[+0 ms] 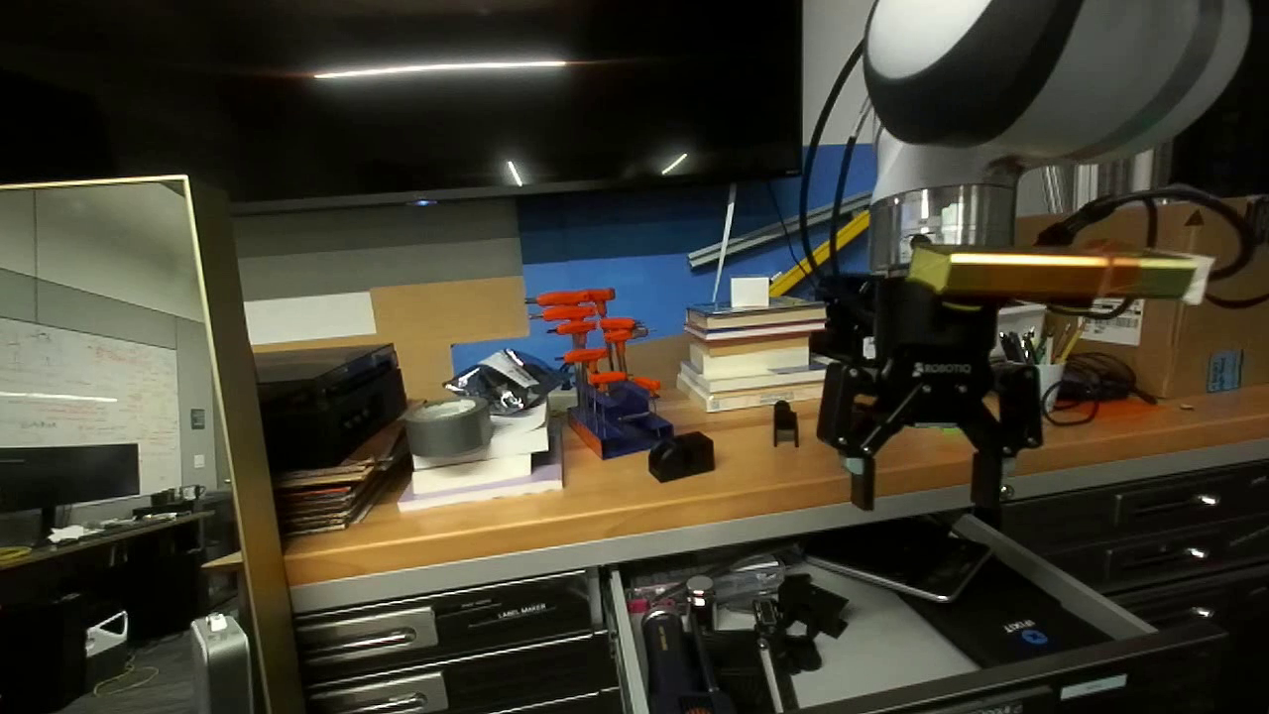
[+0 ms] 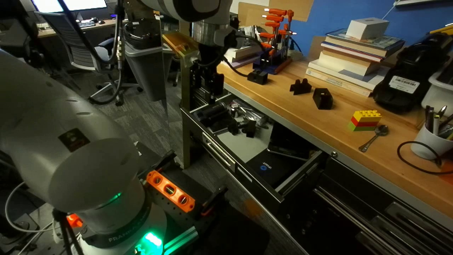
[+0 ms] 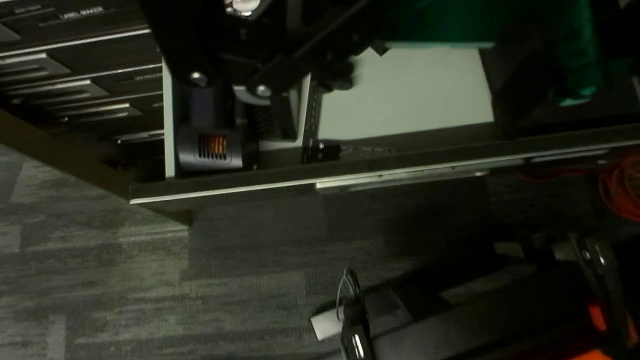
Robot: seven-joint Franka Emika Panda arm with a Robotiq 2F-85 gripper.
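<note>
My gripper [image 1: 924, 482] is open, fingers pointing down, with nothing between them. In exterior view 1 its fingertips appear just above the rear part of an open drawer [image 1: 880, 649]. A dark tablet-like device [image 1: 916, 559] and a black box [image 1: 1023, 625] lie at the drawer's right side. At its left are a dark cylindrical tool [image 1: 666, 666] and several small black parts [image 1: 815, 607]. The wrist view is dark; one finger [image 3: 288, 108] shows over the drawer, and the tool's vented end [image 3: 213, 147] is visible.
On the wooden desktop stand a rack of orange-handled tools [image 1: 613, 405], a book stack [image 1: 755, 357] and a black block [image 1: 681, 456]. A toy brick block [image 2: 364, 120] and a spoon [image 2: 373, 138] lie farther along. Pale drawer bottom [image 3: 414, 90] is bare in the middle.
</note>
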